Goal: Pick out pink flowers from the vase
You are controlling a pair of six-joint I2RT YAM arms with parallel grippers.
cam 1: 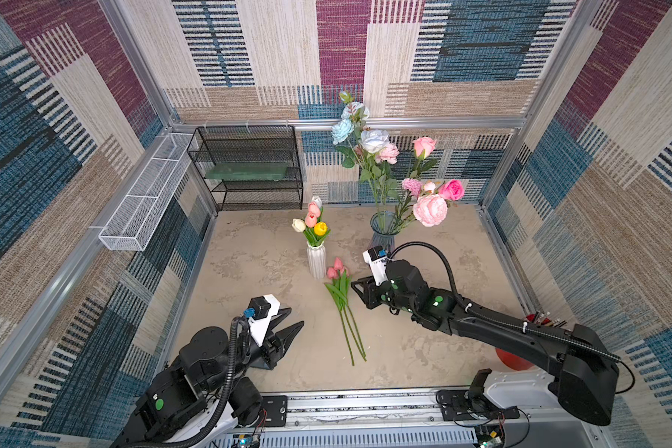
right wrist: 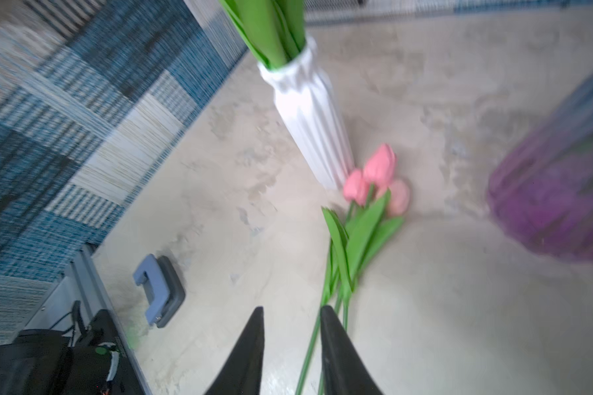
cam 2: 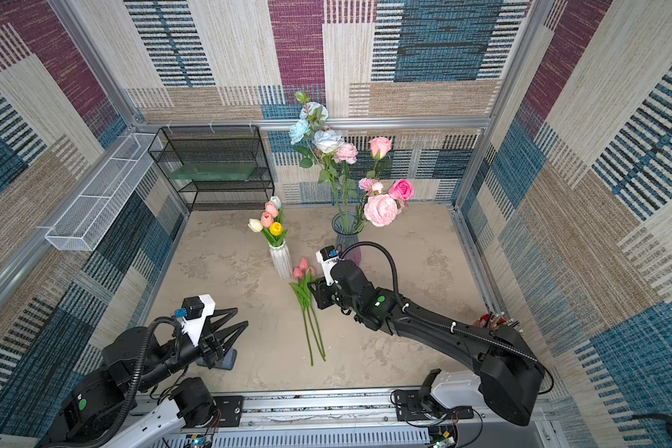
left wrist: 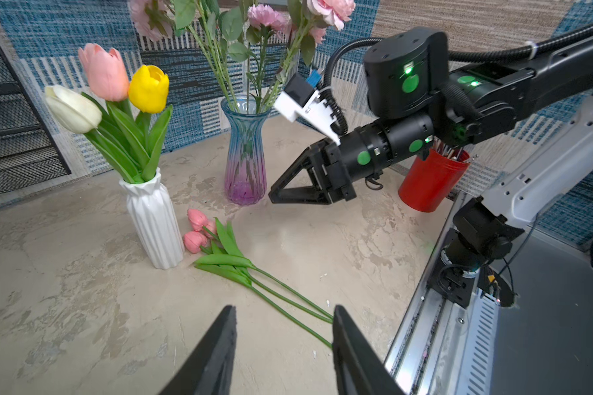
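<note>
The white ribbed vase (cam 1: 316, 262) stands upright mid-table, holding pink tulips (cam 1: 312, 216), a yellow tulip (left wrist: 149, 89) and a white tulip (left wrist: 72, 109). Beside its base, loose pink tulips (right wrist: 380, 164) lie on the table, their green stems pointing toward the front edge. My right gripper (cam 1: 360, 291) is above the table just right of these stems; its fingers (right wrist: 251, 342) are apart with nothing held. At the front left, my left gripper (cam 1: 295, 317) hovers open and empty, its two fingers (left wrist: 220, 345) well separated, away from the flowers.
A tall blue-purple glass vase (left wrist: 245, 151) with pink and blue flowers stands right of the white vase, close behind my right gripper. A black wire rack (cam 1: 248, 168) is at the back left. A red cup (left wrist: 435, 177) stands at the right. The left table area is free.
</note>
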